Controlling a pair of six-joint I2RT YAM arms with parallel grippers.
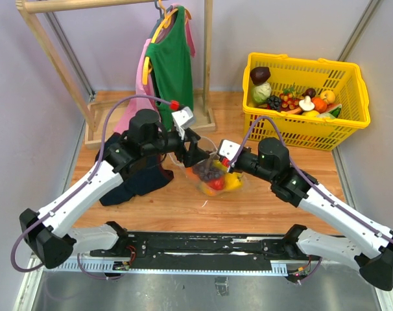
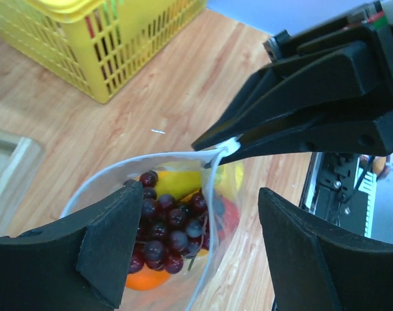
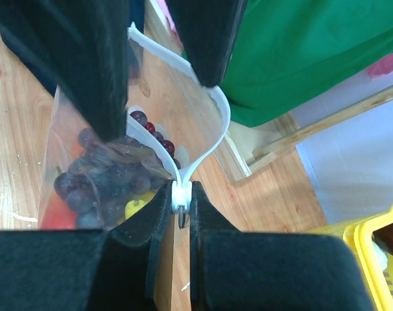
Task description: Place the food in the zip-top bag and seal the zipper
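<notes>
The clear zip top bag (image 1: 213, 184) holds grapes (image 2: 174, 236), orange and yellow food and something red. My left gripper (image 1: 195, 152) is open above the bag's mouth; in the left wrist view its two fingers frame the bag's white zipper rim (image 2: 209, 214), with nothing seen gripped. My right gripper is shut on the right end of that zipper, where the two rims meet. The left gripper's dark fingers also hang over the bag at the top of the right wrist view.
A yellow basket (image 1: 307, 136) of toy produce stands back right. A wooden rack (image 1: 208, 58) with green and pink garments is behind the bag, and dark cloth (image 1: 131, 191) lies left. Bare table shows in front.
</notes>
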